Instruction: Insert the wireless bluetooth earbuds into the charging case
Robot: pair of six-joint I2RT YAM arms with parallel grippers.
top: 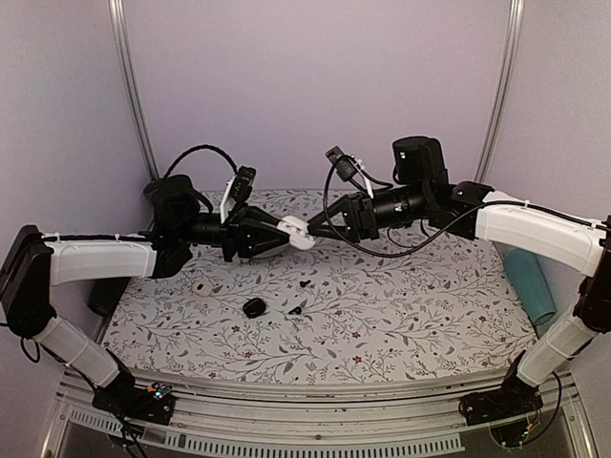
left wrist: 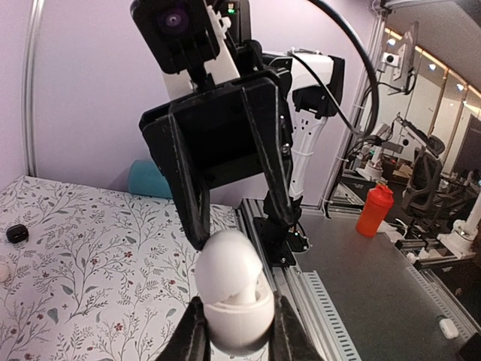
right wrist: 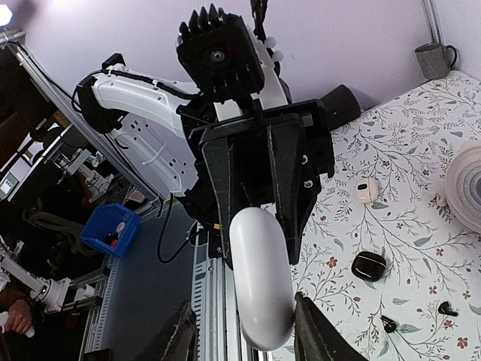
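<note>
My left gripper (top: 284, 229) is shut on a white charging case (top: 298, 236), held in the air near the middle; in the left wrist view the case (left wrist: 237, 316) has its lid raised. My right gripper (top: 317, 227) is at the case from the right, its fingertips at the lid; in the right wrist view the case (right wrist: 263, 278) lies between its part-open fingers. Whether they touch it is hard to tell. Small black earbuds (right wrist: 389, 324) lie on the table below.
A black case (right wrist: 368, 265), a small white item (right wrist: 367, 189), a round container (right wrist: 462, 184) and a grey mug (right wrist: 434, 60) are on the floral table. A teal roll (top: 529, 286) lies at the right edge. The front middle is clear.
</note>
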